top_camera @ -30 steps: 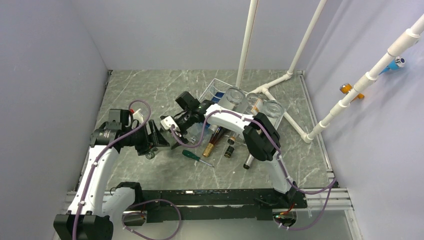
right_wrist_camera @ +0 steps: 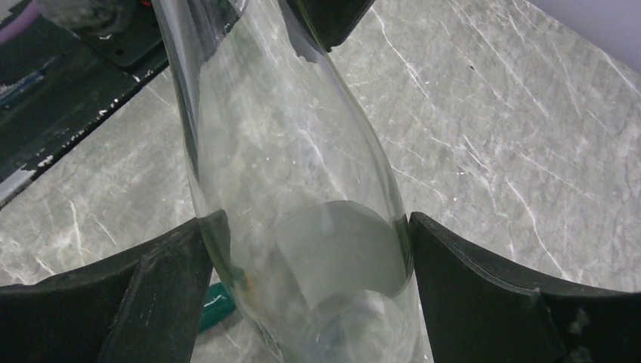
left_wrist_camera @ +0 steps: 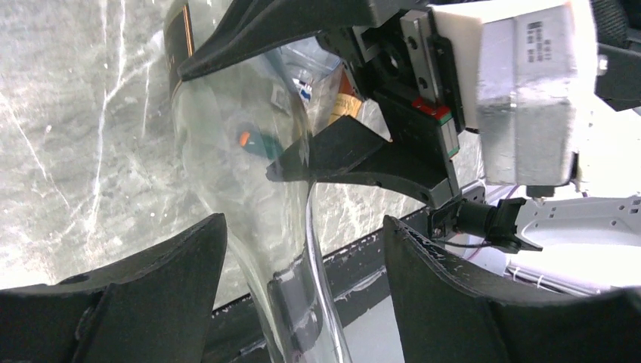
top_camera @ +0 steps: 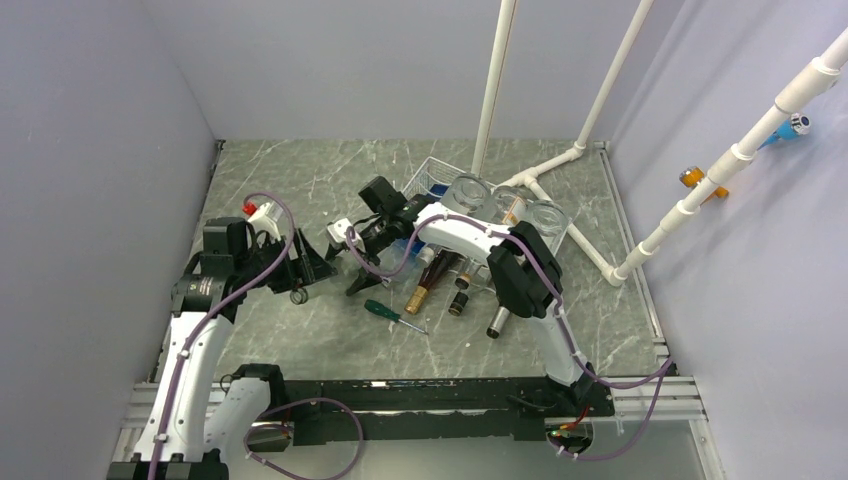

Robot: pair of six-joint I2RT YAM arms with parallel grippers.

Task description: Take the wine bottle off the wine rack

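Observation:
A clear glass bottle (right_wrist_camera: 302, 181) stretches between both grippers; its round mouth (top_camera: 299, 296) shows from above beneath the left hand. Around its neck my left gripper is spread, with gaps visible beside the glass. My right gripper stands wide at the bottle's body, and both fingers appear close against the glass. Whether the bottle's base rests on the table cannot be told. To the right, dark bottles such as the gold-necked one (top_camera: 416, 298) lie with their necks forward on the white wire rack (top_camera: 430, 165).
A green screwdriver (top_camera: 381, 310) lies in front of the right gripper. Large clear bottles (top_camera: 467, 193) rest on the rack behind the right arm. White pipes (top_camera: 545, 165) frame the back right. The table's back left is clear.
My left gripper has shifted slightly up and left, away from the right one, and the bottle's mouth moved up a little. The right gripper's fingers look as far apart as about a second ago.

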